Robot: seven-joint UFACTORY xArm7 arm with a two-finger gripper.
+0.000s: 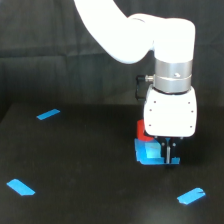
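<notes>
My gripper [168, 160] points down on the right side of the dark table, its white hand [171, 115] hiding part of what lies behind. Around the dark fingertips is a blue object [150, 152], with a lighter blue patch on its surface. A red object [143, 131] shows at the left edge of the hand, just above the blue one. The fingers look close together, but they are small and dark, so whether anything is between them is unclear.
Blue strips lie flat on the table: one at the back left [49, 114], one at the front left [20, 187] and one at the front right [191, 196]. The table's middle and left are otherwise clear. A dark curtain [60, 60] hangs behind.
</notes>
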